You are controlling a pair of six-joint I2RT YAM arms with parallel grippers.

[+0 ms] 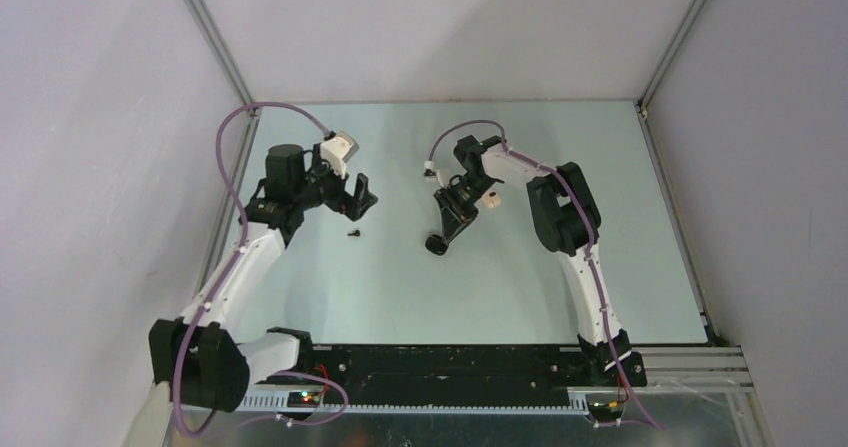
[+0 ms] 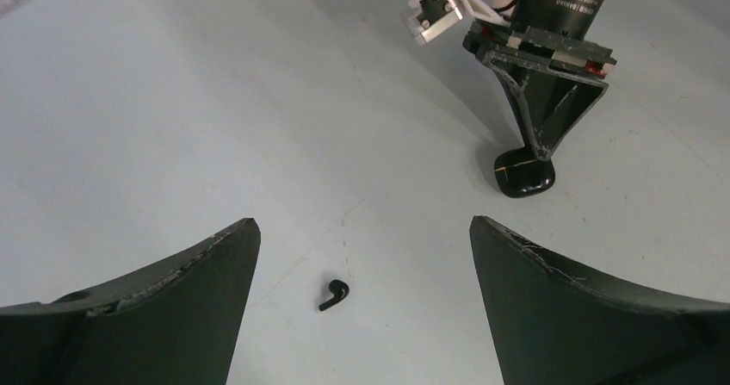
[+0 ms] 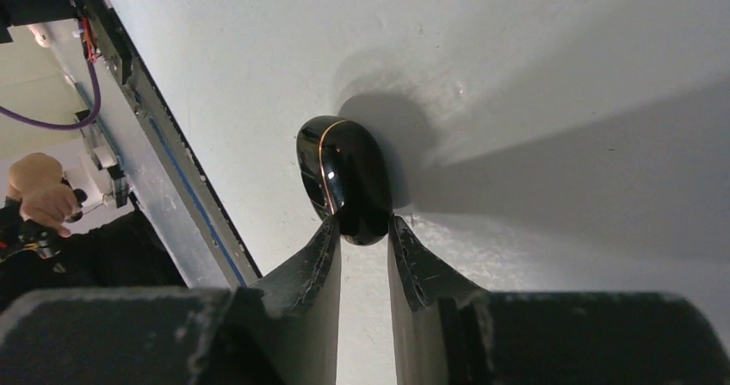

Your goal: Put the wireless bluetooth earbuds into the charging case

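The glossy black charging case (image 1: 436,245) rests on the table, also in the left wrist view (image 2: 524,176) and the right wrist view (image 3: 349,170). My right gripper is at the case's end, its fingertips close together against it; whether they grip it is unclear. A small black earbud (image 2: 336,292) lies alone on the table, left of the case in the top view (image 1: 354,233). My left gripper (image 1: 358,189) hovers above and beyond that earbud, open, with nothing between its fingers.
A small beige object (image 1: 491,200) sits beside the right wrist, partly hidden. The table (image 1: 420,297) is clear toward the front and back. Walls bound it at the back and sides.
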